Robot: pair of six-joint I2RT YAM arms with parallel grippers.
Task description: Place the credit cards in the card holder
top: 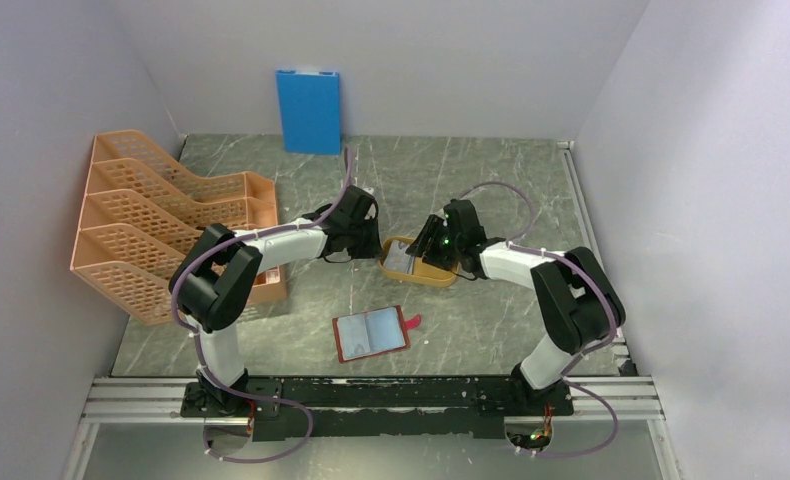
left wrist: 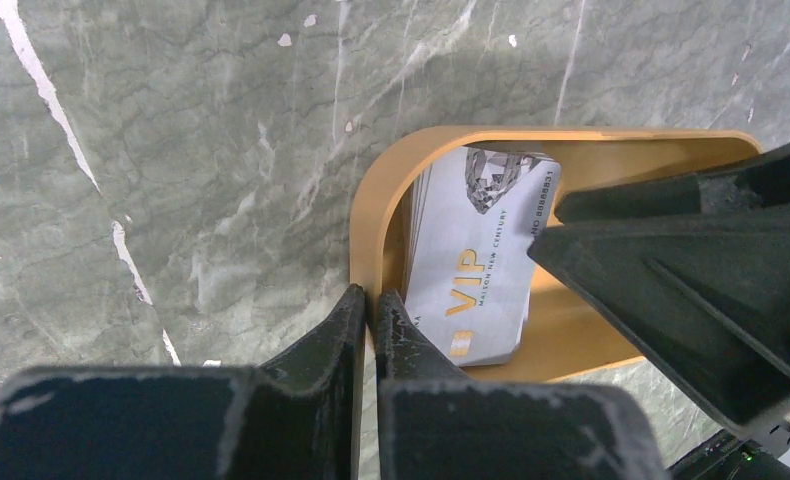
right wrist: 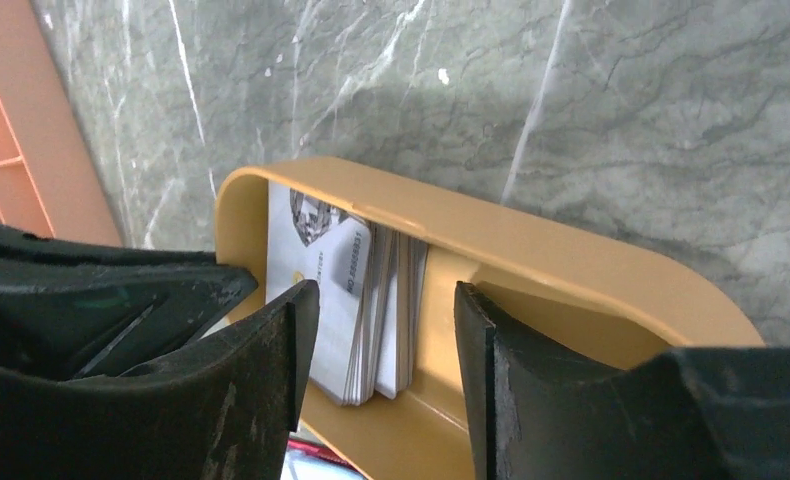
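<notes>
White credit cards (left wrist: 481, 250) lean in a stack at the left end of a tan oval tray (left wrist: 671, 150); the front one reads VIP. My left gripper is shut on the tray's left rim. In the right wrist view, my open right gripper is over the tray, one fingertip on each side of the cards' right-hand edges, with a gap to the right. No card is visibly clamped. An open booklet with a red-brown border and clear sleeves (top: 371, 333), apparently the card holder, lies in front of the tray.
A tiered orange rack (top: 121, 230) fills the left side. Upright at the back is a blue panel (top: 309, 112). A small red piece (top: 413, 322) touches the booklet's right side. Bare table (top: 511, 330) shows at right front and behind the tray.
</notes>
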